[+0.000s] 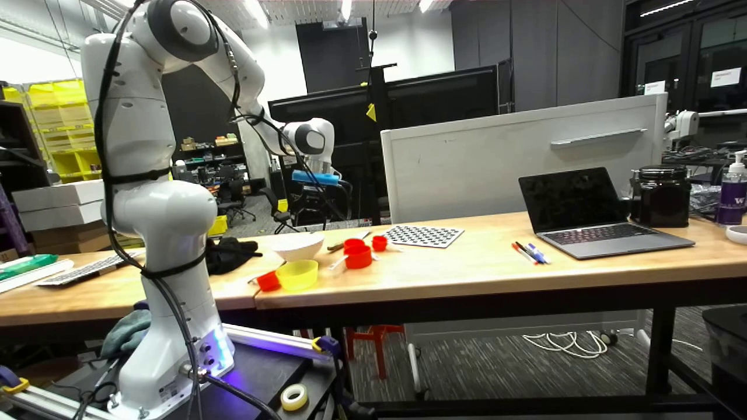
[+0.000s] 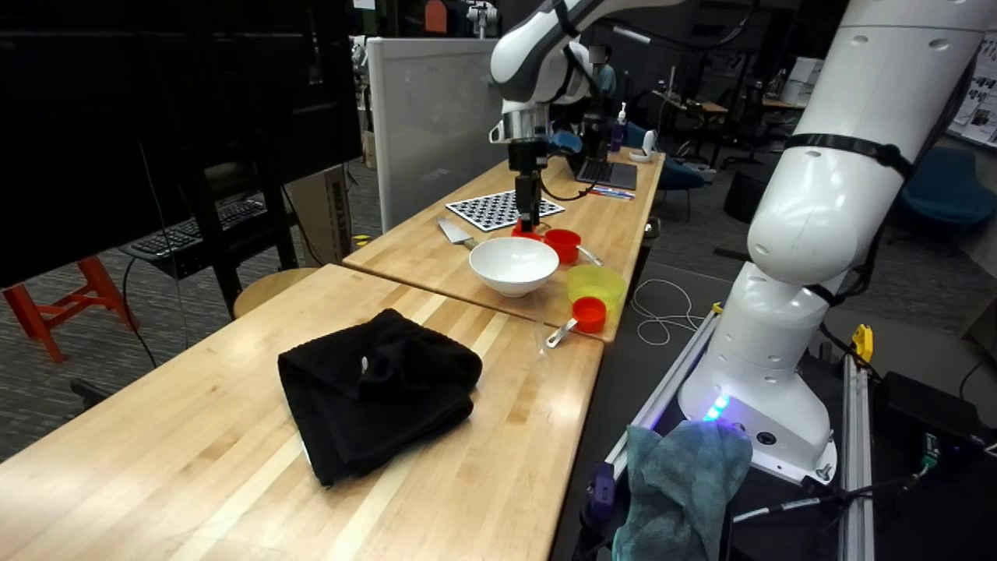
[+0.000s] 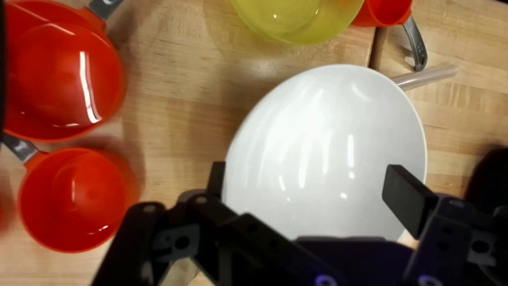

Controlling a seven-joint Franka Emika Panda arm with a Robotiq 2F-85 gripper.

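Note:
A white bowl [image 1: 299,246] rests upright on the table, its open side facing up in exterior view 2 [image 2: 514,265]. My gripper is open, its two black fingers spread wide with nothing held between them. Through that gap the wrist view shows the inside of the bowl [image 3: 328,143], its near edge hidden by the gripper body. In exterior view 1 the gripper hangs above the table behind the bowl, raised clear of it.
Red measuring cups [image 3: 74,200] and a yellow bowl [image 1: 297,275] crowd around the white bowl. A spatula [image 2: 456,232] and a checkered board [image 2: 500,209] lie farther along. A black cloth [image 2: 378,388] occupies the other table; bare wood surrounds it.

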